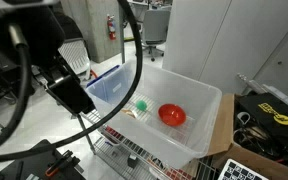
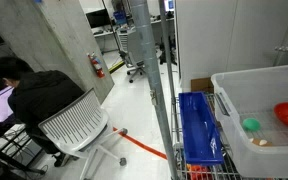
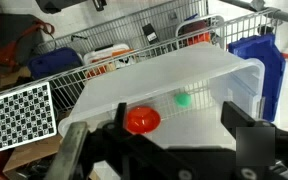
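Observation:
A clear plastic bin (image 1: 196, 87) holds a red bowl (image 1: 171, 115) and a small green object (image 1: 141, 105). In the wrist view the red bowl (image 3: 142, 120) and the green object (image 3: 183, 100) lie inside the bin, below the gripper. My gripper looks open, its dark fingers set apart at the lower edge with nothing seen between them. It hangs above the bin, touching neither item. In exterior view 2 the bin (image 2: 264, 95) stands at the right, and the gripper is out of that view.
A blue tray (image 2: 198, 130) is beside the bin on a wire rack (image 3: 84, 70). Tools and cables (image 1: 269, 115) crowd a dark case near the bin. A cardboard box (image 1: 224, 125) borders it. A seated person (image 2: 44, 100) is off to the left.

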